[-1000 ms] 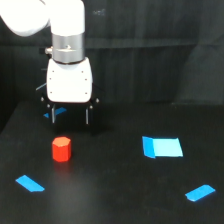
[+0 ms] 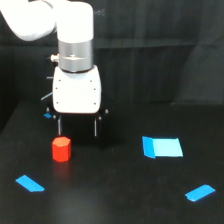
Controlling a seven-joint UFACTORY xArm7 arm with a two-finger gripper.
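A red hexagonal block [image 2: 61, 149] stands on the dark table at the left. My white arm reaches down from the top left, and its gripper [image 2: 78, 126] is open just above and behind the block, its two thin dark fingers apart. No object shows between them.
A light cyan square with a blue side [image 2: 167, 147] lies at the right. Blue strips lie at the front left [image 2: 29, 183] and front right [image 2: 200, 192]. The centre and front of the dark table [image 2: 120, 190] are clear.
My gripper has moved a little to the right and down, nearer the red block. The block and the blue pieces have not moved.
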